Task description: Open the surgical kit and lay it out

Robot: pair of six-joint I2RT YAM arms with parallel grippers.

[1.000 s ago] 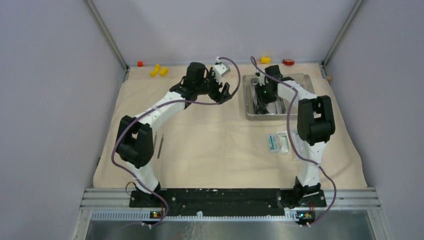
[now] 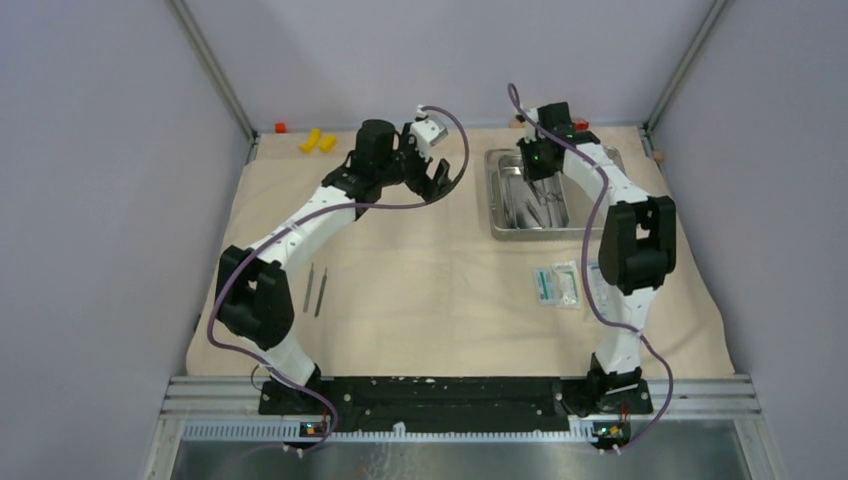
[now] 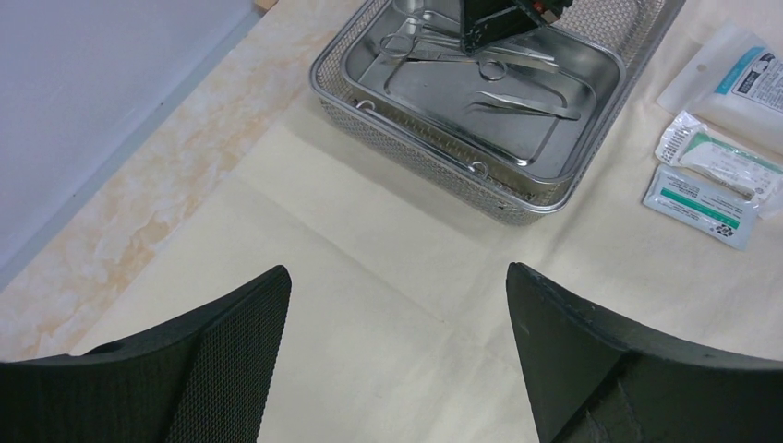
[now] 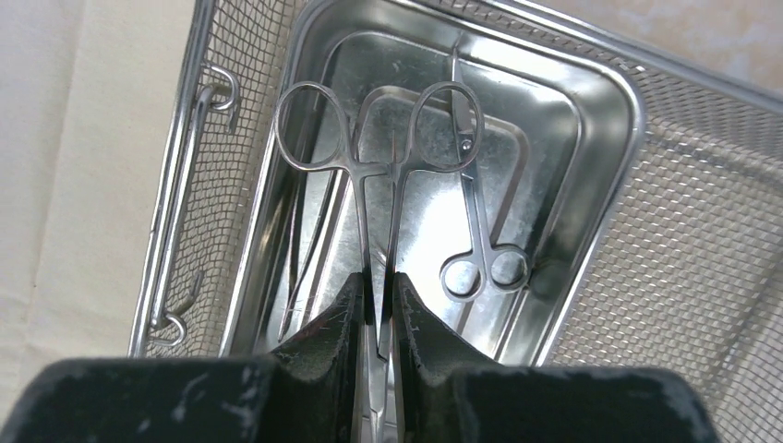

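Note:
My right gripper is shut on a silver ringed clamp (image 4: pixel 351 166), gripping it along its shanks, with both finger rings showing past the fingertips. It stands over the steel tray (image 4: pixel 605 198) set in a mesh basket (image 3: pixel 415 152). Still in the tray lie another ringed instrument (image 4: pixel 475 208) and tweezers (image 3: pixel 531 104). Over the middle of the cloth, left of the basket, my left gripper is open and empty. Two thin instruments, one left (image 2: pixel 308 288) and one right (image 2: pixel 321 292), rest side by side on the cloth at the left.
Below the basket lie sealed packets, among them a green-striped sachet (image 2: pixel 546 286) and a white packet (image 2: pixel 567 284). Yellow pieces (image 2: pixel 320 141) and a red piece (image 2: pixel 280 127) sit at the back left. The middle of the cloth (image 2: pixel 430 290) is clear.
My right gripper has moved toward the back of the tray, uncovering more instruments beneath it. The left arm has shifted slightly left and back.

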